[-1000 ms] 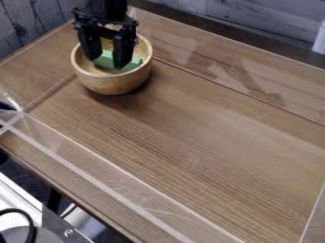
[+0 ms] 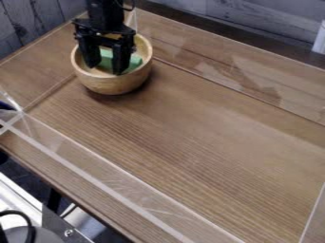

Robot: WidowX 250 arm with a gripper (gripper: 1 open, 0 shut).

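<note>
A light wooden bowl (image 2: 112,80) stands on the wooden table at the back left, with a green object (image 2: 133,62) inside it. My black gripper (image 2: 105,55) reaches down into the bowl from the top of the view, around or over the green object. Its fingers look open; whether they touch the green object is hard to tell.
The wooden table (image 2: 216,142) is clear to the right and front. Grey wooden walls run along the back and left. Dark cables and parts lie beyond the table's left edge at the lower left.
My gripper has sunk slightly lower into the bowl over the last second. The bowl has stayed about where it was.
</note>
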